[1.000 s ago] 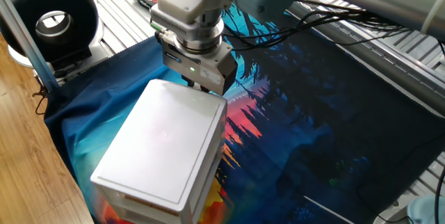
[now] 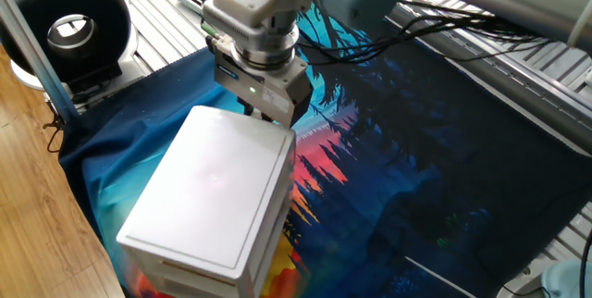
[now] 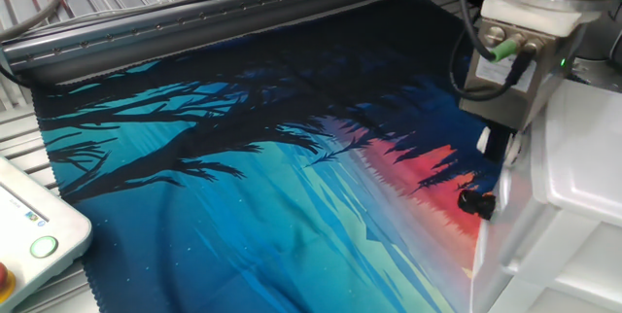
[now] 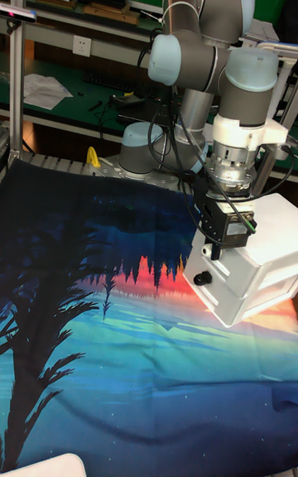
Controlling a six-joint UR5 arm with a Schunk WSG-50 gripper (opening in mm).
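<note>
A white plastic drawer box [image 2: 211, 187] stands on the printed cloth. My gripper [image 4: 209, 250] points down close against the drawer front, at the upper drawer's level. Its dark fingers [image 3: 498, 144] almost touch the box in exterior view 2, with a small pale piece beside them. A black knob [image 3: 476, 203] sticks out from the lower drawer, below the fingers; in exterior view 3 the same black knob [image 4: 203, 278] shows clear of them. Whether the fingers hold anything is too small to make out, and in exterior view 1 the box top partly hides them. Both drawers look closed.
The dark cloth [image 2: 398, 187] with a sunset print lies broad and bare in front of the drawers. A metal rail [image 3: 233, 23] runs along one edge. A white control panel [image 3: 39, 245] with buttons sits at another.
The drawer box is a little further to the left in exterior view 1 than about a second ago. My gripper has shifted only slightly and stays at the box's edge.
</note>
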